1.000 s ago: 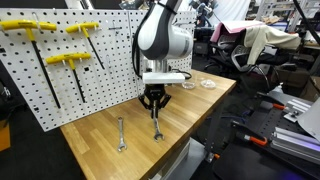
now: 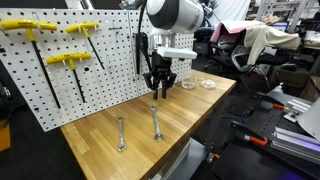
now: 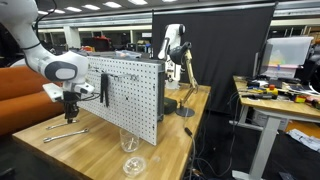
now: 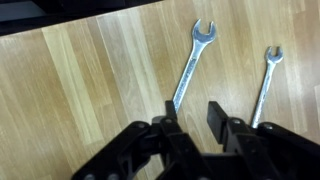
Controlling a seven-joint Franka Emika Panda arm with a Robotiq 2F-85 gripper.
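Two silver wrenches lie apart on the wooden table. In the wrist view the nearer wrench [image 4: 188,68] runs from its open-ended head at the top down toward my gripper, while the other wrench [image 4: 264,92] is farther right. My gripper is open, its dark fingers [image 4: 168,116] apart, with nothing held between them. Exterior view 1 shows the gripper [image 2: 158,92] raised above the table, just behind the far end of the right-hand wrench [image 2: 156,122]. The left-hand wrench [image 2: 122,132] rests closer to the pegboard side. The lower ends of both wrenches are hidden in the wrist view.
A white pegboard [image 2: 70,90] with yellow-handled tools [image 2: 68,57] stands along the table's back. Clear round dishes [image 2: 208,84] sit at the far right end; in exterior view 2 a clear jar [image 3: 129,141] stands near the pegboard. The table around the wrenches is clear.
The arm has risen from low over the right-hand wrench and shifted slightly back, leaving the gripper higher above the table. Both wrenches appear to lie where they were.
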